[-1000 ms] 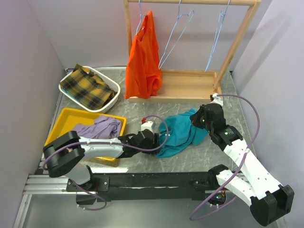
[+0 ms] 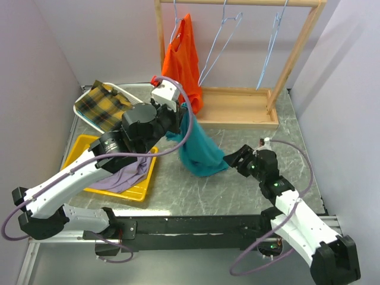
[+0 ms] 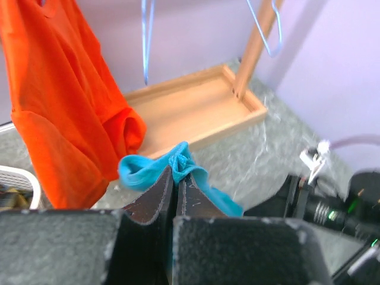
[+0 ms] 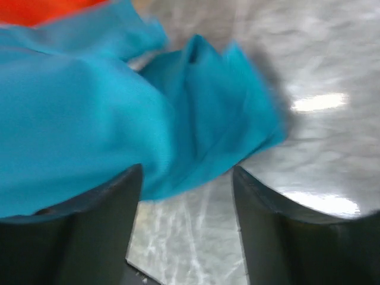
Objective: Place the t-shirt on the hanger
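A teal t-shirt [image 2: 202, 154] hangs from my left gripper [image 2: 175, 116], which is raised in front of the orange shirt and shut on a bunched part of it [image 3: 181, 163]. The shirt's lower end rests on the counter. My right gripper [image 2: 234, 160] is low, just right of that lower end, its fingers apart with nothing gripped; the right wrist view shows the teal cloth [image 4: 208, 113] beyond them, blurred. Blue hangers [image 2: 219, 47] hang on the wooden rack [image 2: 297, 56].
An orange shirt [image 2: 181, 53] hangs at the rack's left. A white basket with plaid cloth [image 2: 101, 104] and a yellow tray [image 2: 142, 190] with lilac cloth stand at the left. Bare counter lies around the right gripper.
My left gripper has risen up and back, lifting the teal shirt off most of the counter. My right gripper has moved down and left, off the cloth.
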